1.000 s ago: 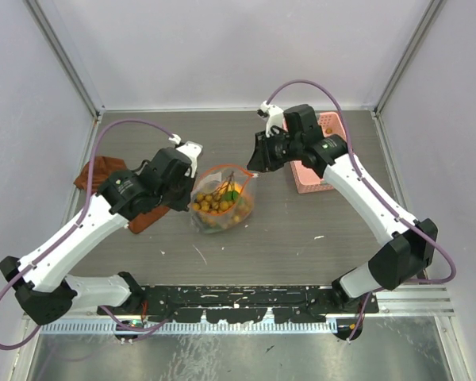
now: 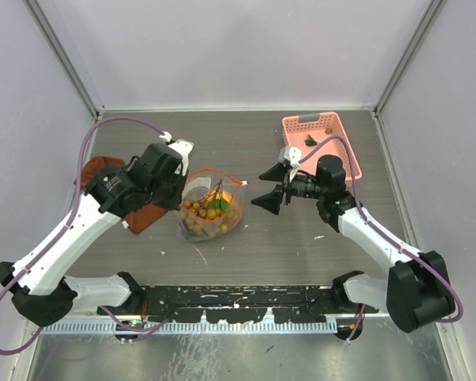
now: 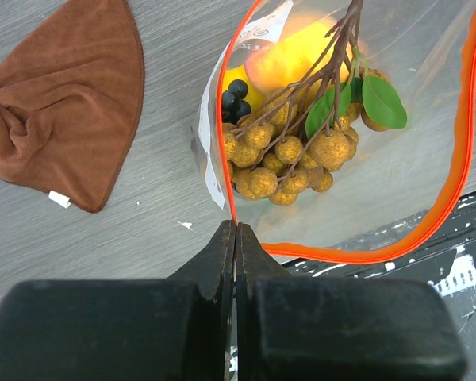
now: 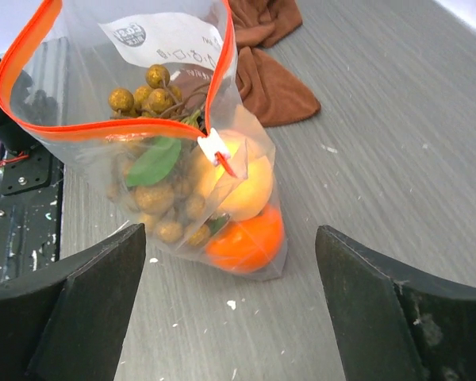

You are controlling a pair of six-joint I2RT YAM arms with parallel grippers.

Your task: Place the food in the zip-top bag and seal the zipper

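A clear zip top bag (image 2: 210, 210) with an orange zipper stands on the table, holding round yellow-brown fruit on stems (image 3: 291, 150), green leaves, yellow and orange fruit (image 4: 244, 241) and dark berries (image 3: 233, 103). My left gripper is shut on the bag's zipper rim at its left side. My right gripper (image 2: 271, 190) stands apart to the right of the bag, open, nothing between its fingers. In the right wrist view the white slider (image 4: 213, 147) sits on the orange track, facing that gripper.
A brown cloth (image 3: 67, 103) lies left of the bag. A pink basket (image 2: 355, 155) with a few small items stands at the back right. The grey table is clear around the bag's front and back.
My right gripper has moved away from the zipper end toward the right and down, and its fingers have spread. The bag and left gripper shifted slightly left.
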